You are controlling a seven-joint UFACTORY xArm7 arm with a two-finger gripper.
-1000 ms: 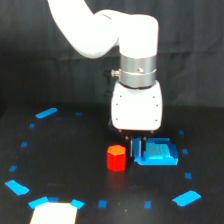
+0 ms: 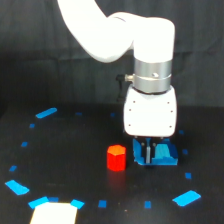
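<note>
A red block [image 2: 116, 158] with a six-sided outline sits on the black table, just left of a small blue tray [image 2: 170, 159]. My white arm reaches down from above, and its gripper [image 2: 149, 154] is over the tray's left-middle part. The dark fingers cover some of the tray. They are too small and dark to show whether the fingers are apart, or whether anything is between them. The red block stands clear of the fingers.
Blue patches mark the black table, among them a long strip [image 2: 186, 198] at front right. A pale orange-edged object [image 2: 53, 213] lies at the front left edge. The rest of the table's left side looks free of objects.
My arm and gripper have moved to the right and slightly down, from the tray's left edge to over the tray. The red block and the tray have not visibly moved.
</note>
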